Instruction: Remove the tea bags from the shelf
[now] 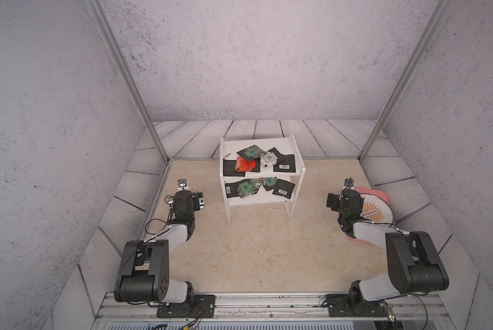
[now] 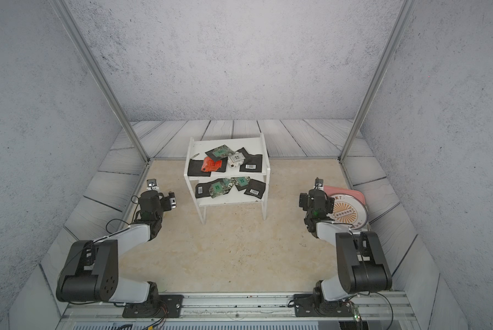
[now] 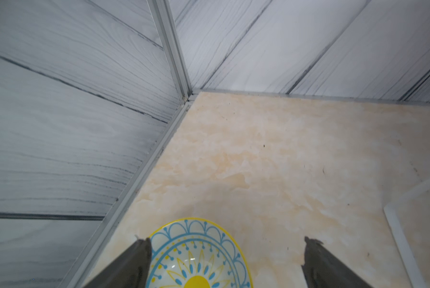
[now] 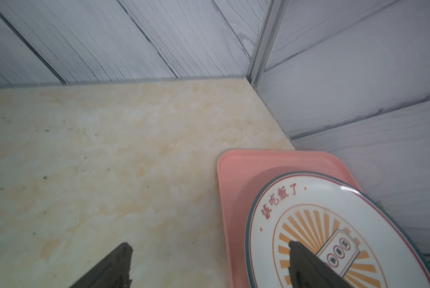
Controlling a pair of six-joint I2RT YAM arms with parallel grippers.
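Observation:
Several tea bags lie on the two boards of a white shelf (image 1: 257,201). On its upper board are a red tea bag (image 1: 245,164), a green one (image 1: 252,151), a white one (image 1: 269,159) and black ones, some overlapping. The lower board holds green tea bags (image 1: 248,188) and black ones (image 1: 283,188) at its ends. My left gripper hangs open left of the shelf, with a patterned bowl below. Right of the shelf, my right gripper is open too, beside and partly over a round plate. Neither has anything between its fingers.
At the right edge of the table, a white plate with an orange sunburst (image 4: 315,216) rests on a pink tray (image 4: 226,201). A blue-and-yellow patterned bowl (image 3: 191,249) is at the left. The table in front of the shelf (image 1: 257,253) is bare.

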